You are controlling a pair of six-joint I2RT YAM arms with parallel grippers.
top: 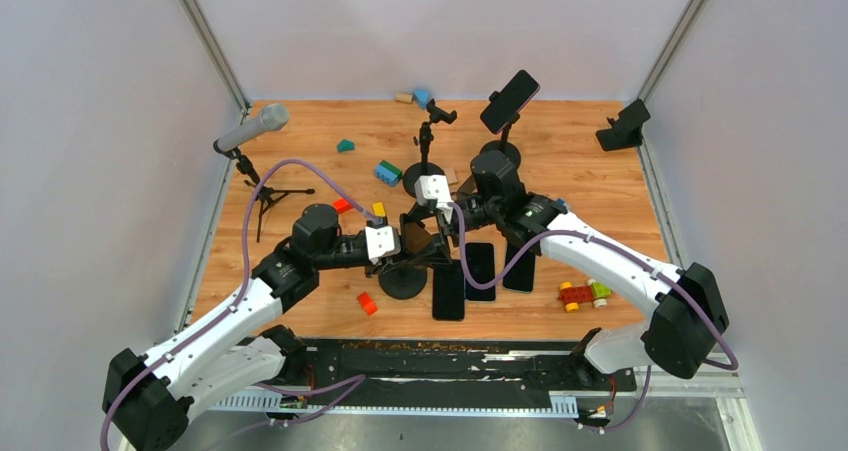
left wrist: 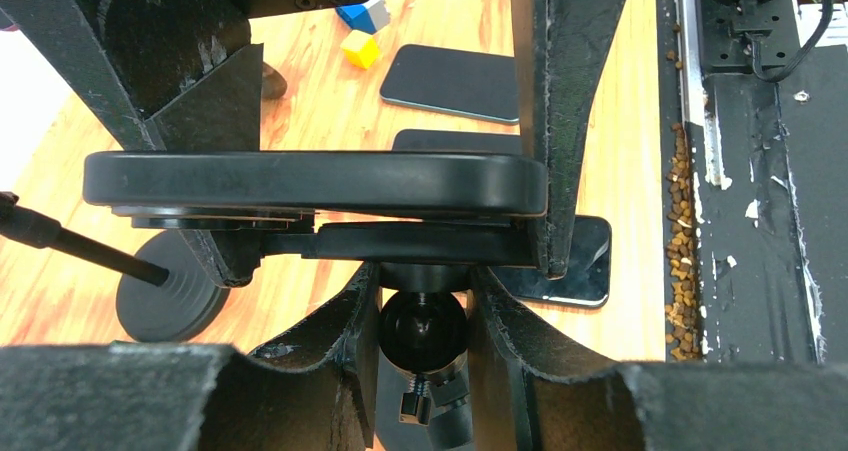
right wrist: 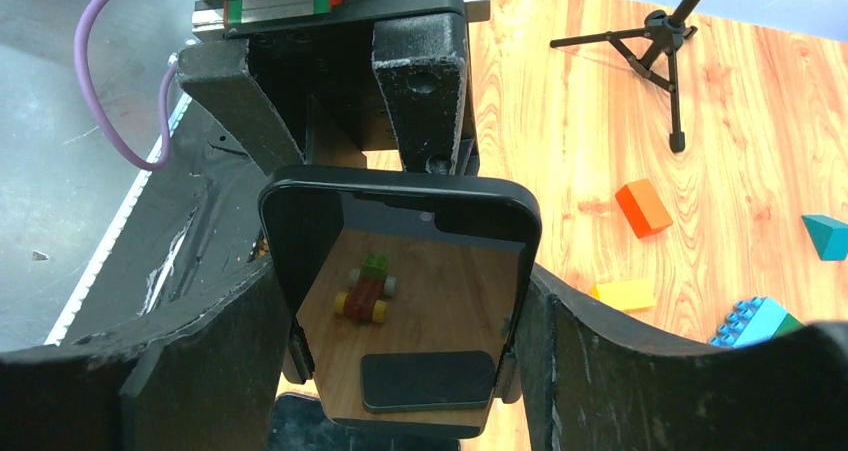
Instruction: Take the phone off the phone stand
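Observation:
At the table's centre both grippers meet at one phone stand with its round base [top: 402,283]. In the left wrist view my left gripper is closed around the stand's neck, below the phone [left wrist: 315,181], which is seen edge-on in the stand's holder. In the right wrist view my right gripper has its fingers on either side of the phone, whose glossy face fills the space between them. Whether the phone still rests fully in the holder is hard to tell.
Another stand holding a phone [top: 509,101] is at back right, an empty stand [top: 425,151] at back centre, a microphone on a tripod [top: 250,131] at left. Several phones [top: 448,291] lie right of the centre stand, with scattered blocks and a toy car [top: 577,294].

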